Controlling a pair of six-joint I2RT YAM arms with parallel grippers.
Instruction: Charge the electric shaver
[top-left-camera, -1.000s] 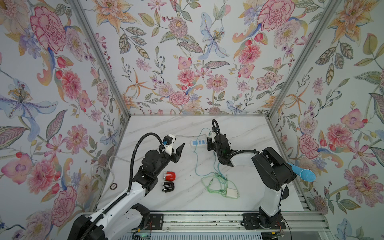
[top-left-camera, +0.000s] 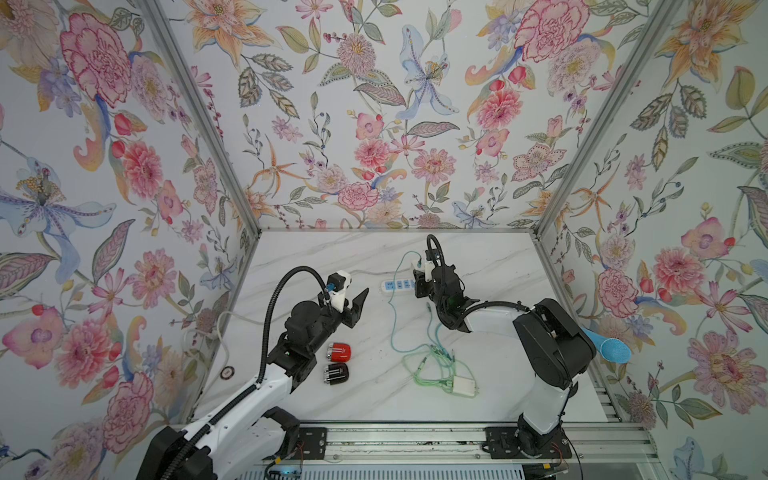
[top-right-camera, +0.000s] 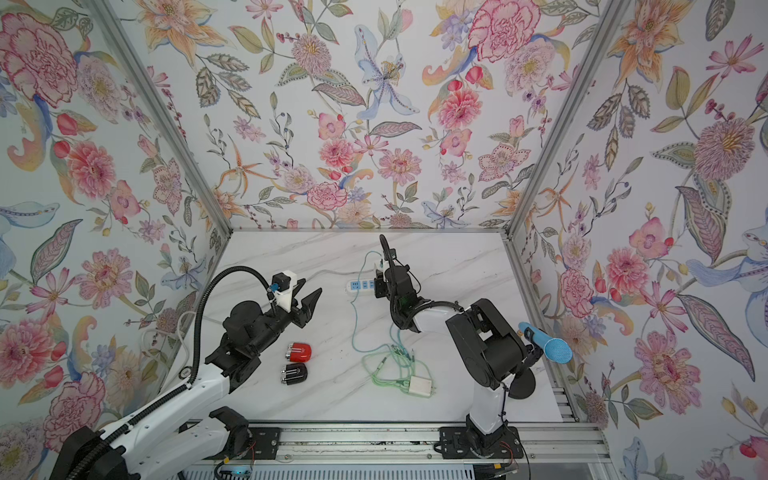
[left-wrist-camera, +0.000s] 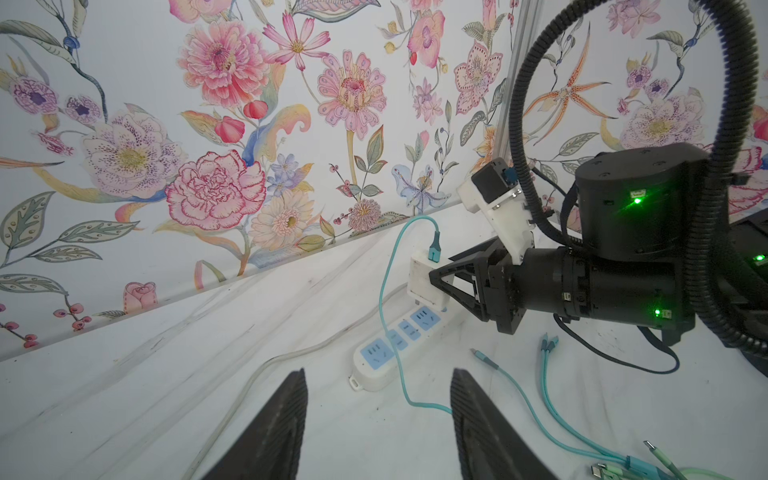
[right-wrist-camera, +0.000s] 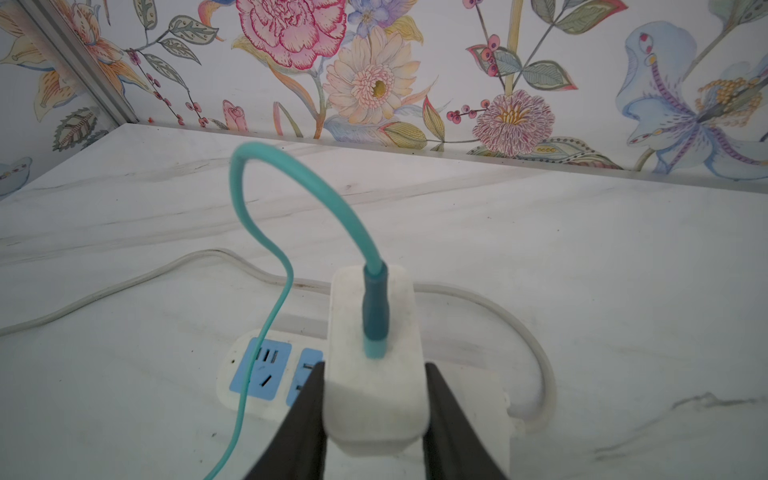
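My right gripper is shut on a white charger block (right-wrist-camera: 374, 400), with a teal cable (right-wrist-camera: 329, 192) plugged into its upper face. Behind and below the block lies a white power strip (right-wrist-camera: 272, 376) with blue sockets, and the block hides part of it. From the left wrist view, the block (left-wrist-camera: 425, 281) appears over the strip's (left-wrist-camera: 372, 368) far end; whether they touch is unclear. My left gripper is open and empty, well short of the strip. A red shaver (top-left-camera: 339, 352) and a black one (top-left-camera: 337, 373) lie beside the left arm.
Tangled green and teal cables (top-left-camera: 436, 364) with another white charger block (top-left-camera: 464, 386) lie at the front middle. A blue cup-like object (top-left-camera: 614, 349) is at the right edge. The strip's grey cord (right-wrist-camera: 184, 260) runs along the back. The table's back right is bare.
The left arm looks unmoved.
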